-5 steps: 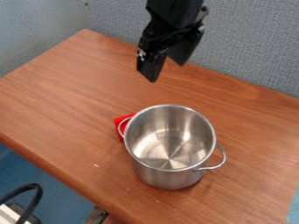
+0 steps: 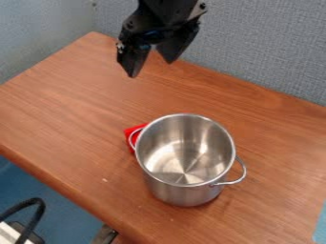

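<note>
My black gripper (image 2: 149,55) hangs at the top of the view over the back of the table, its two fingers apart with nothing visible between them. A steel pot (image 2: 186,181) with side handles stands on the wooden table (image 2: 76,114), below and to the right of the gripper. A red object (image 2: 132,132) lies just behind the pot's left side, partly hidden by it.
Grey padded walls stand behind and at the left. The left and back parts of the table are clear. A black cable (image 2: 36,214) and some hardware sit off the table's front-left edge.
My gripper has moved left and upward, tilting as it went. The pot and the red object have not visibly moved.
</note>
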